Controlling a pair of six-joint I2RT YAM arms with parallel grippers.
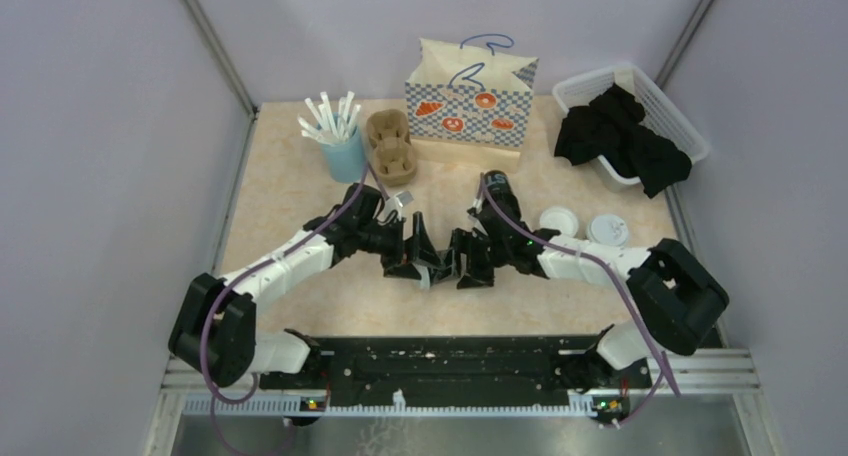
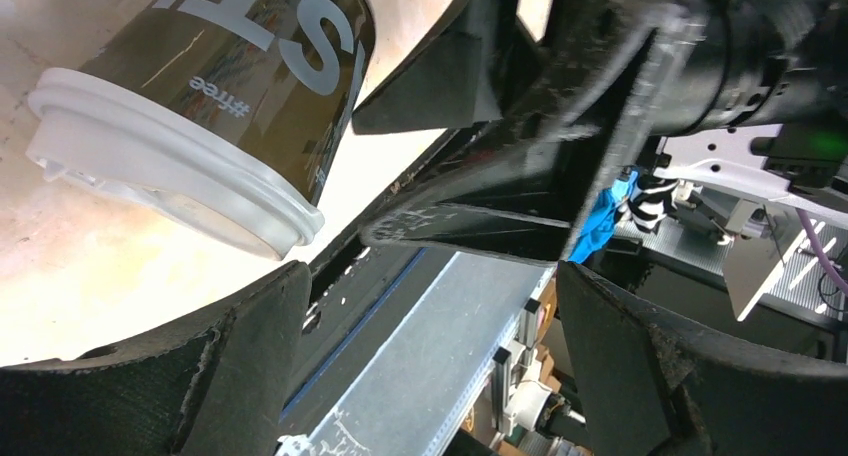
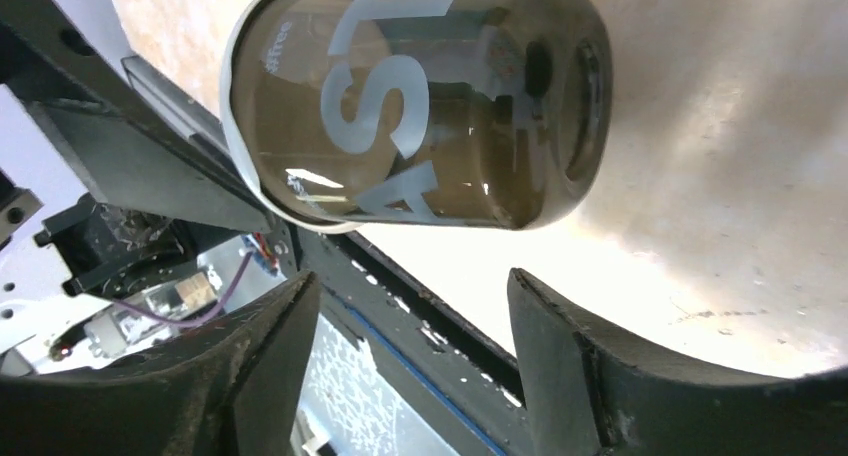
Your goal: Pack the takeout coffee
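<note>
A dark cup (image 3: 440,106) with a white lid (image 2: 170,156) lies on its side between my two grippers; whether it touches the table is unclear. Its lid (image 1: 424,277) faces my left gripper, which is open with nothing between its fingers. My right gripper stands part open beside the cup's base side, its fingertips apart and empty. Behind the right arm is a second dark cup (image 1: 495,184), partly covered. A brown cup carrier (image 1: 396,164) rests at the back, left of the patterned paper bag (image 1: 468,114).
Blue holder (image 1: 344,160) with several white-wrapped sticks stands back left. Two white lids (image 1: 559,222) lie to the right of the second cup. A white basket (image 1: 660,111) with black cloth fills the back right. Table is clear at front left and right.
</note>
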